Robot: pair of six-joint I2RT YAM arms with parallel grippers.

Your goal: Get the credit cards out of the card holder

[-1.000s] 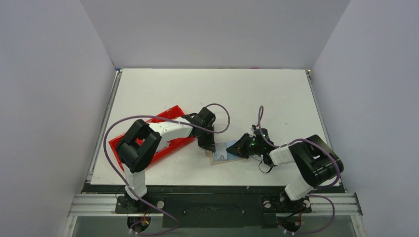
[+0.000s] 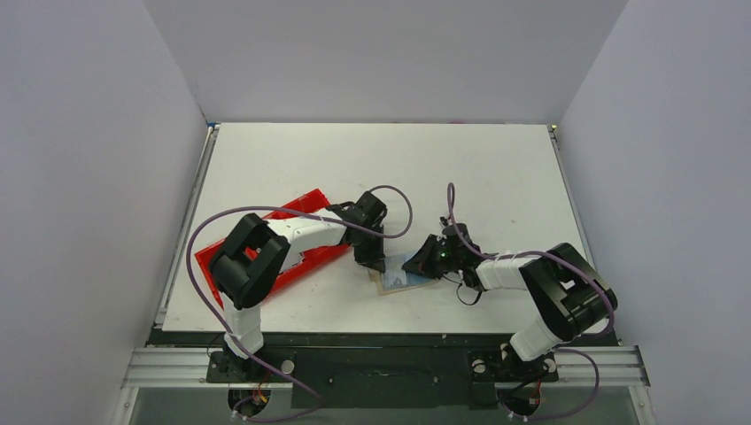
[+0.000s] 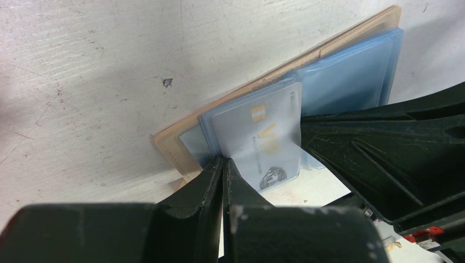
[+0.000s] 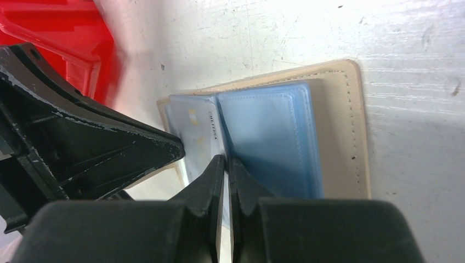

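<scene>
The card holder [image 2: 406, 285], tan-backed with bluish clear sleeves, lies open on the table. A pale credit card [image 3: 256, 137] with a gold chip mark sits at the left sleeve. My left gripper is shut, tips against the holder's left part beside the card; nothing shows between its fingers. From the other side comes my right gripper, also shut, its tips at the raised edge between the card and the blue sleeve [image 4: 268, 126]. Whether a thin edge is pinched there cannot be told. The card's lower part is hidden in the right wrist view.
A red box [image 2: 314, 262] stands at the left, under my left arm, with the holder to its right. Bare white table [image 2: 398, 159] extends behind both arms. Close together over the holder, the two grippers leave little room between them.
My right gripper has shifted a little to the left over the holder, and its cable with it. The left arm and the holder look unmoved.
</scene>
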